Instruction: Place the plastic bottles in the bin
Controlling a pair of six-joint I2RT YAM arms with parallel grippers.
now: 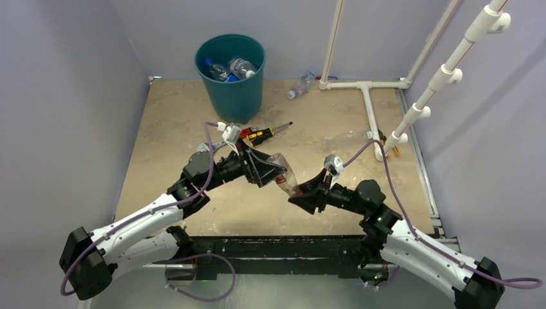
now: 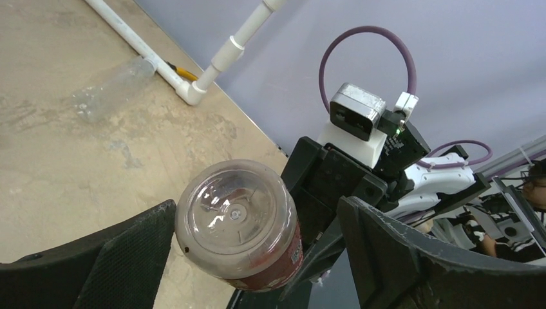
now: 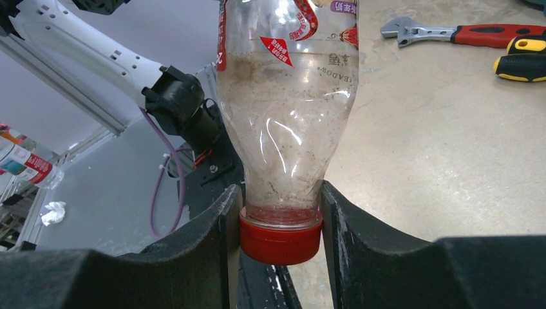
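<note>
A clear bottle with red cap and label [image 1: 285, 179] hangs between the arms, its cap end in my right gripper, which is shut on it. My left gripper is open around the bottle's base, which sits between its fingers in the left wrist view; contact is unclear. The blue-green bin [image 1: 228, 100] at the back holds several bottles. One bottle [image 1: 299, 87] lies right of the bin, and another clear bottle [image 1: 344, 140] lies by the white pipes at the right.
A red-handled wrench [image 3: 483, 35] and yellow-black screwdriver [image 1: 261, 135] lie in front of the bin. The white pipe frame [image 1: 370, 109] stands along the right and back. The front of the table [image 1: 257, 219] is bare.
</note>
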